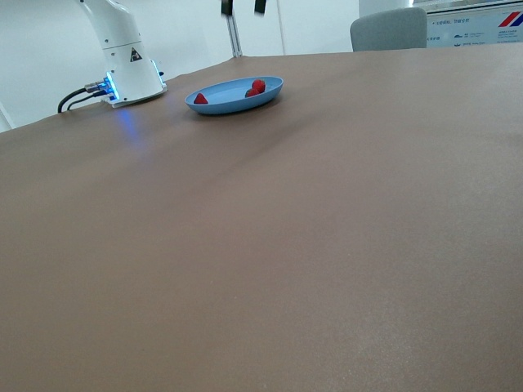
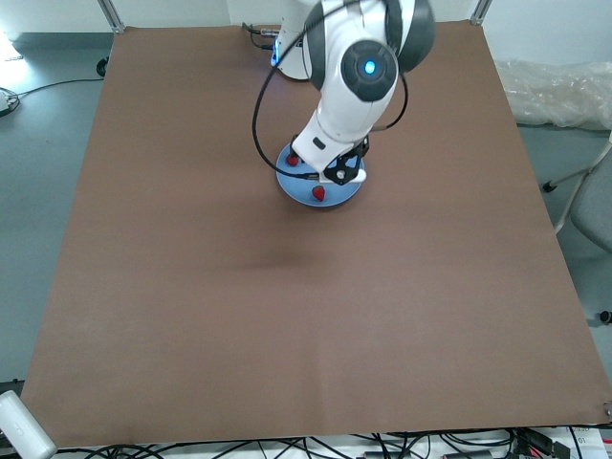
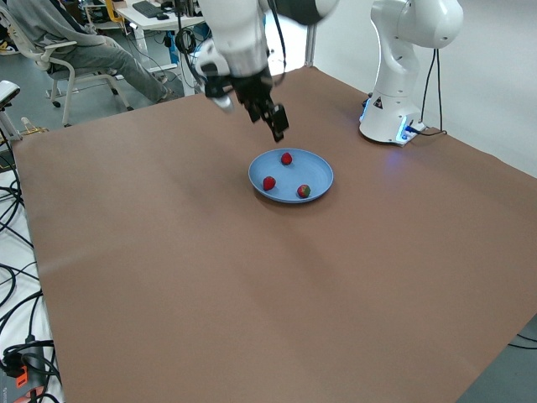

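Note:
A blue plate [image 3: 290, 173] lies on the brown table [image 3: 252, 285]. It holds three strawberries: one near the back [image 3: 286, 159], one at the left [image 3: 268, 183], one at the front right [image 3: 304, 191]. My gripper [image 3: 276, 126] hangs above the plate, clear of it, in the right view; only its two dark tips show at the top edge of the top view, apart. In the left view the wrist hides part of the plate. Whether anything is between the fingers is hard to see, but none shows in the top view.
The white robot base [image 3: 389, 117] with its cables stands behind the plate. A bundle of cables runs along one table edge, and a grey chair [image 1: 388, 31] stands beyond another. The rest of the tabletop is bare.

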